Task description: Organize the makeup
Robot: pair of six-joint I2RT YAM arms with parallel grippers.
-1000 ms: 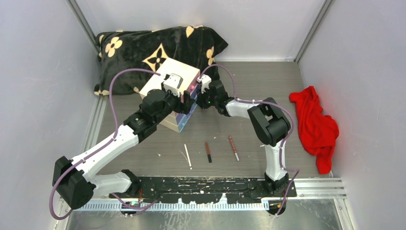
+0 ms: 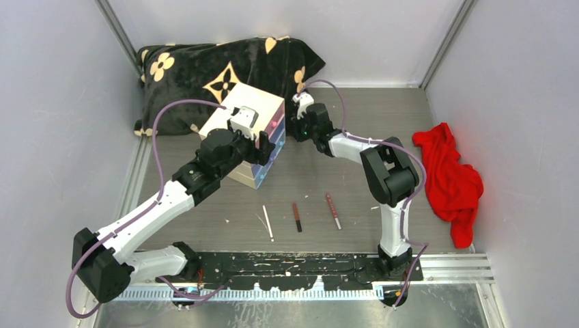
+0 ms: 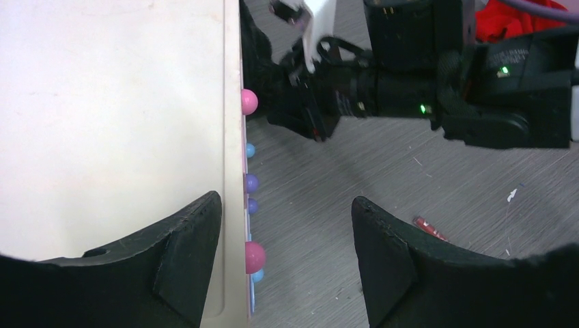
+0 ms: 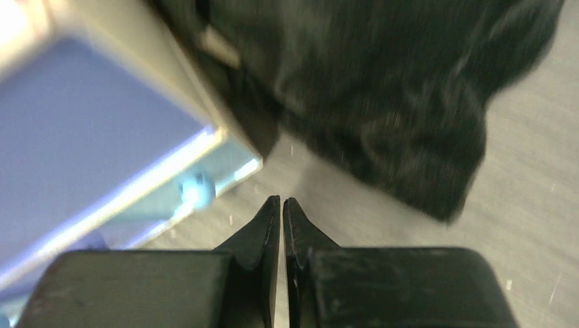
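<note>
A cream organizer with pink, purple and blue drawers, seemingly closed, stands at the back centre. My left gripper is open over its top right edge, by the pink knob. My right gripper is shut beside the organizer's back right corner, near a blue knob, nothing visible between its fingers; its view is blurred. On the floor in front lie a white stick, a brown-and-black stick and a red stick.
A black patterned cushion lies behind the organizer, reaching the right gripper. A red cloth lies at the right. The floor in front of the organizer is mostly clear, apart from the sticks and small scraps.
My right gripper has moved away from the organizer's drawer fronts, rightward and toward the back. My left arm has barely moved.
</note>
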